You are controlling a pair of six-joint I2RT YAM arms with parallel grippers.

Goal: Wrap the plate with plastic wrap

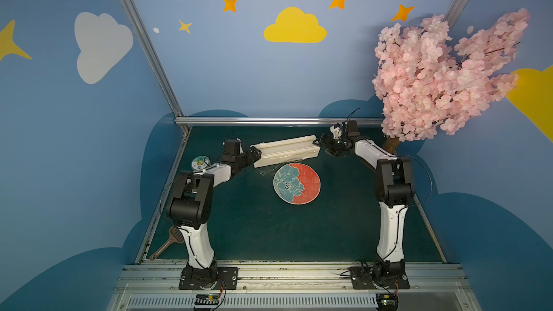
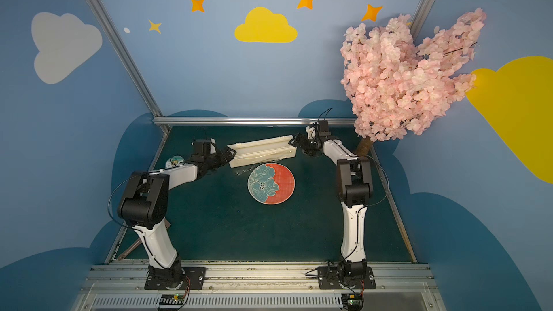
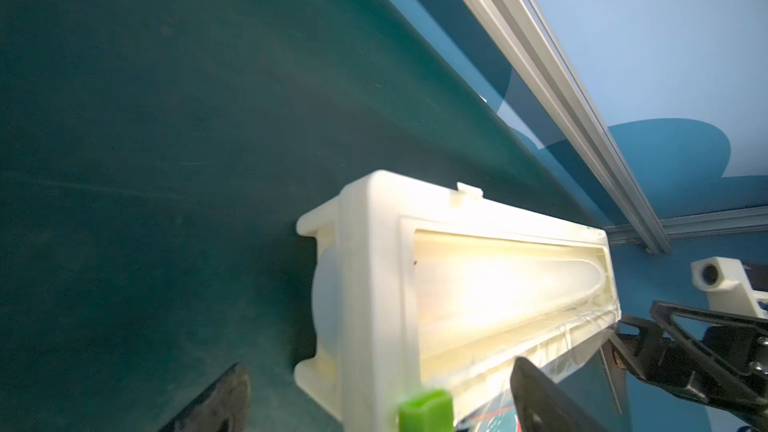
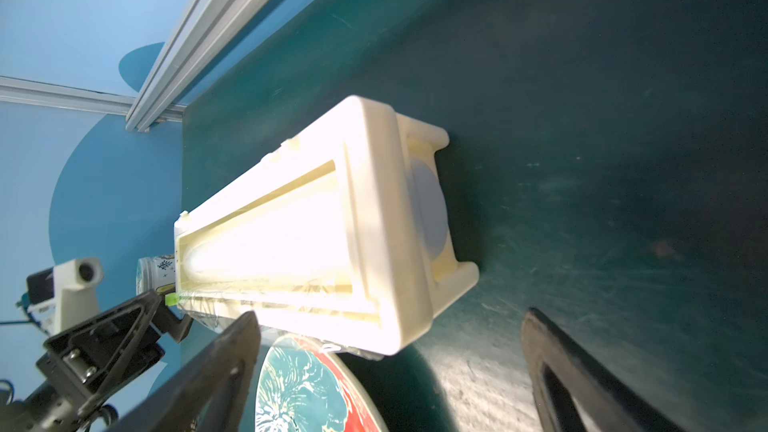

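Note:
A white plastic wrap dispenser [image 1: 286,151] lies slightly slanted at the back middle of the table. Inside its window the pale wrap roll [image 3: 512,288] shows, and clear film [image 4: 264,301] hangs along its front edge. A green slider [image 3: 425,411] sits at the dispenser's left front corner. Just in front lies the round plate [image 1: 305,184], red with a blue flower. At the dispenser's left end my left gripper stands open, its fingers apart. My right gripper, open too, is at the right end. Neither visibly grips anything.
A small round can [image 1: 200,163] stands behind the left arm. A brown brush [image 1: 167,243] lies at the front left. Pink blossoms [image 1: 429,80] overhang the back right corner. Table [image 1: 288,233] in front of the plate is clear.

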